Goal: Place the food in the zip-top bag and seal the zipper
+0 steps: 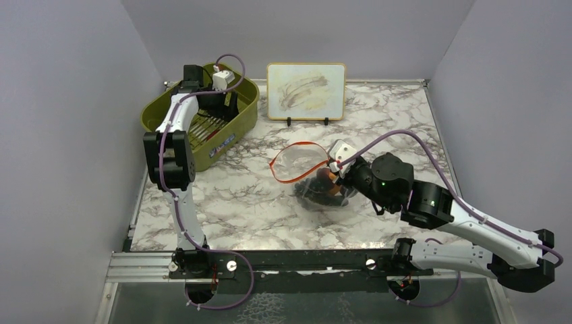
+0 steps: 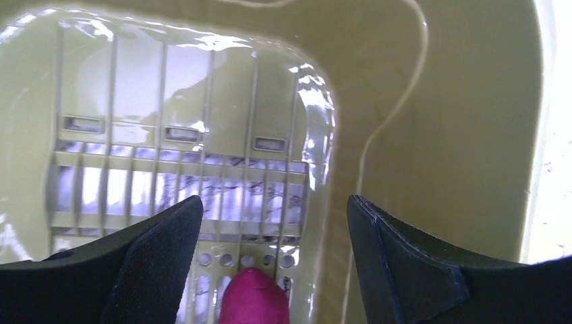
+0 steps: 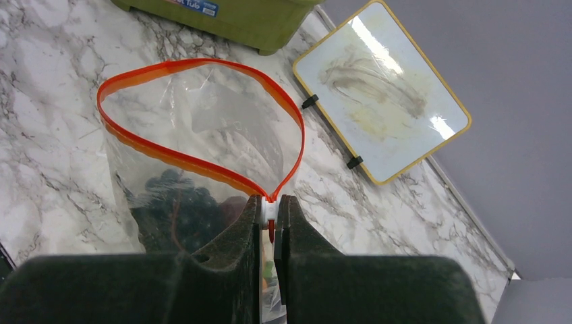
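A clear bag (image 1: pixel 300 160) with an orange zipper edge stands mouth-open over the table, dark and orange food (image 1: pixel 322 189) inside it. In the right wrist view my right gripper is shut on the zipper end of the bag (image 3: pixel 202 158); dark round food (image 3: pixel 179 209) shows through the plastic. My left gripper is open inside the green tub (image 1: pixel 246 111), nothing between its fingers. A magenta food item (image 2: pixel 255 300) lies on the tub's slatted floor, low in the left wrist view, partly cut off by the frame.
Behind the bag, a whiteboard (image 1: pixel 305 91) on small black feet stands at the back. The tub's tall walls (image 2: pixel 459 121) surround my left gripper. Bare marble table (image 1: pixel 236 202) lies between tub and bag.
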